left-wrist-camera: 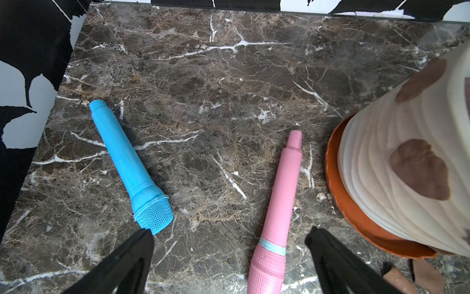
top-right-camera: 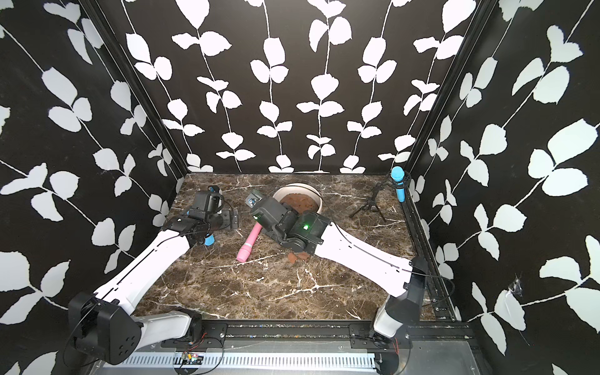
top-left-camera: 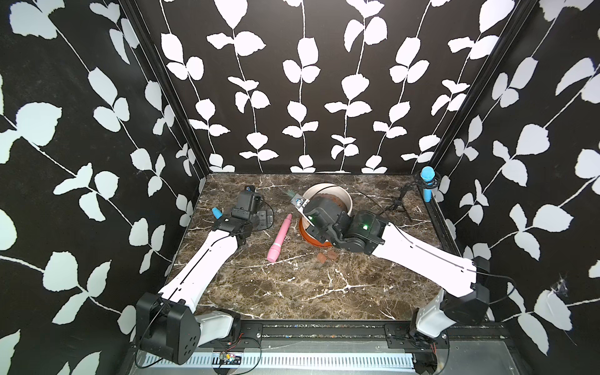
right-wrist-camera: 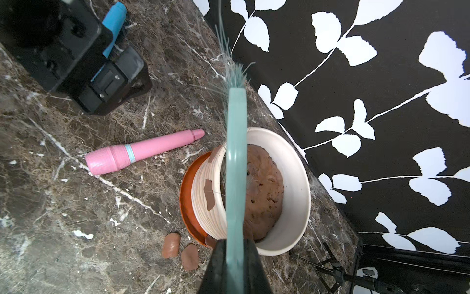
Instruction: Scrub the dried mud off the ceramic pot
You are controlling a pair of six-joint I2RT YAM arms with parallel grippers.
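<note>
The pale ribbed ceramic pot [right-wrist-camera: 299, 196] stands in an orange saucer [right-wrist-camera: 186, 196], with brown soil [right-wrist-camera: 264, 191] inside. Brown mud patches [left-wrist-camera: 420, 169] cling to its outer wall. A slim teal brush [right-wrist-camera: 236, 147] with frayed bristles is gripped in my right gripper, whose fingers are closed around the handle. In the right wrist view the brush passes in front of the pot's rim; I cannot tell whether it touches. My left gripper is open and empty, left of the pot, above the table.
Between pot and left gripper lies a pink microphone [left-wrist-camera: 278, 210]; a blue microphone [left-wrist-camera: 124, 156] lies farther left. Loose brown fragments [right-wrist-camera: 189, 257] rest in front of the saucer. A tripod [top-left-camera: 400, 200] holding a blue microphone [top-left-camera: 427, 181] stands back right. The front table is otherwise clear.
</note>
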